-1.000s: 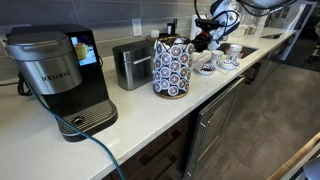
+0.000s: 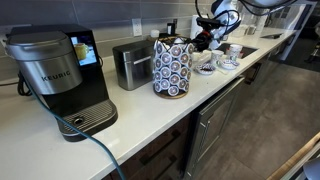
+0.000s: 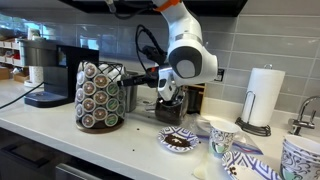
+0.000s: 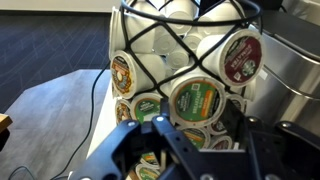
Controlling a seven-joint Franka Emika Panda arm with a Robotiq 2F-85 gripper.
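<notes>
A round rack of coffee pods (image 2: 172, 70) stands on the counter, its pods facing outward in columns. In exterior view 2 my gripper (image 3: 128, 77) reaches in from the right, at the rack's upper right side. Close up in the wrist view, a pod with a green and brown lid (image 4: 197, 100) sits between the fingers of my gripper, which is shut on it. Whether that pod is still seated in the rack's wire cannot be made out. Neighbouring pods (image 4: 242, 57) crowd around it.
A Keurig coffee maker (image 2: 65, 80) and a lidded steel box (image 2: 134, 64) stand along the wall. Plates (image 3: 177, 139), cups (image 3: 222, 138) and a paper towel roll (image 3: 262, 97) are to the right in exterior view 2. The counter's front edge (image 2: 150, 135) has a teal cord hanging over it.
</notes>
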